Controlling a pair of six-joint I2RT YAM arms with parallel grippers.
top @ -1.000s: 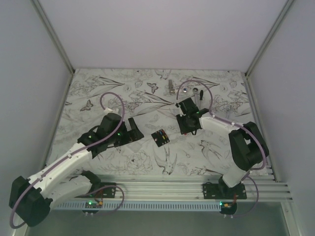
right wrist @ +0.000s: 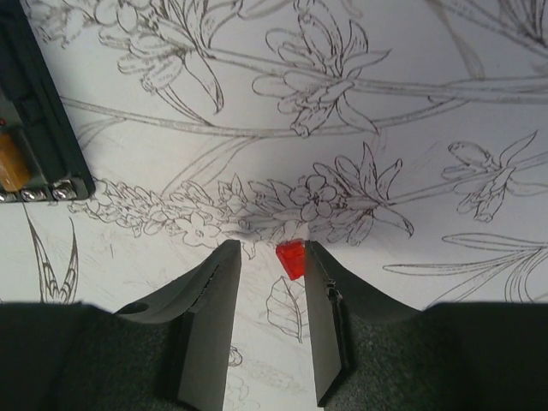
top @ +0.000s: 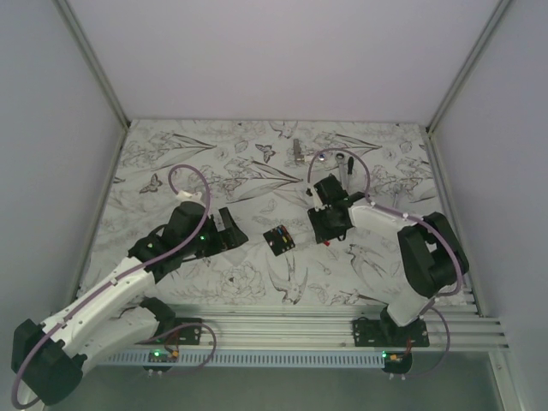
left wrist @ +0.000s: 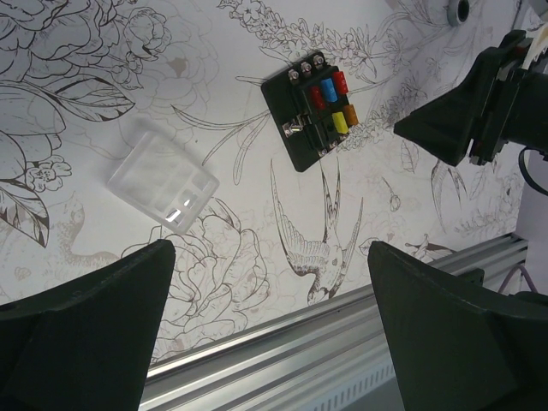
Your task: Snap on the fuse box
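The black fuse box [top: 279,240] lies mid-table with coloured fuses, also seen in the left wrist view [left wrist: 304,116] and at the upper left of the right wrist view [right wrist: 43,145]. A small red fuse [right wrist: 291,259] lies loose to its right, just beyond my right gripper, whose fingers are apart with no clear hold on it. My left gripper [top: 231,227] hangs open left of the fuse box, above a clear plastic tray [left wrist: 163,181].
Tools, including a dark-handled screwdriver [top: 350,167], lie at the back right. The back left and centre of the patterned table are free. An aluminium rail [top: 282,312] runs along the front edge.
My left arm has shifted slightly left.
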